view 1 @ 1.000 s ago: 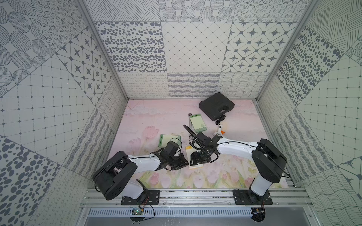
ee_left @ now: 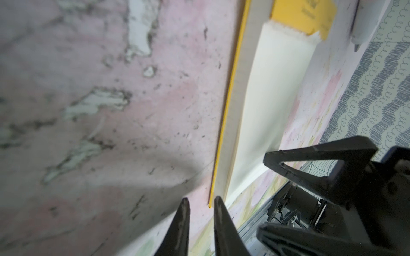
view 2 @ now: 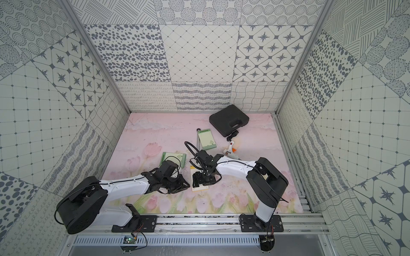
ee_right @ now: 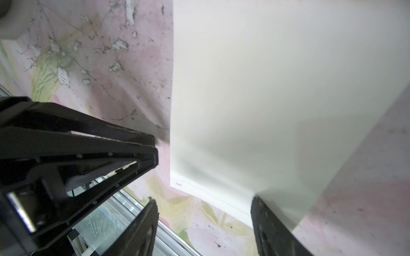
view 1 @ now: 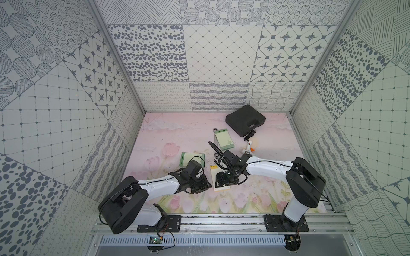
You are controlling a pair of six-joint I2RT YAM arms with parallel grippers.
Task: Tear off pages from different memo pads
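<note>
A memo pad with a yellow header (ee_left: 299, 15) and a white top sheet (ee_left: 273, 85) lies at the front centre. My left gripper is beside the pad's near left corner, its fingertips slightly parted, nothing seen held. My right gripper is low over the white sheet's lower end, fingers apart, the right fingertip at the paper. In the top left view, a green pad (view 1: 186, 157) lies partly behind my left gripper, and another green pad (view 1: 224, 138) sits further back.
A black case (view 1: 243, 119) is at the back right, with a dark cable bundle (view 1: 249, 135) and a white object with an orange part (view 1: 248, 147) before it. Scissors (view 1: 215, 130) lie by the rear green pad. The back left of the table is clear.
My left arm has drawn slightly left, away from the yellow-headed pad, since a second ago. My right arm has hardly moved.
</note>
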